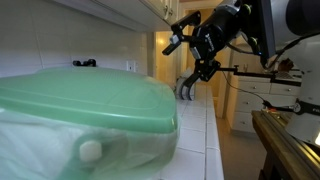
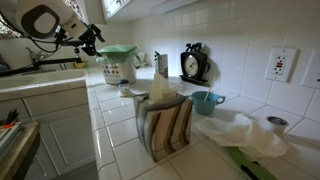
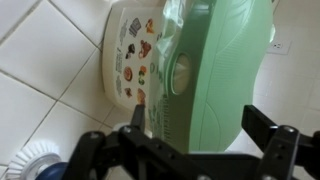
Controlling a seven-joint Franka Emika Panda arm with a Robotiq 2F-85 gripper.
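Note:
A translucent container with a green lid fills the near left of exterior view 1. In exterior view 2 the container stands at the far end of the counter. Seen from the wrist, its white side carries colourful food pictures, and the green lid has a pale round latch or knob on its edge. My gripper is open and empty, above the counter's edge and apart from the container. Its dark fingers spread across the bottom of the wrist view.
A striped holder, a teal pot, a crumpled white bag and a dark stand occupy the counter. A round ridged lid lies near the container. Bare tiles line the counter's front.

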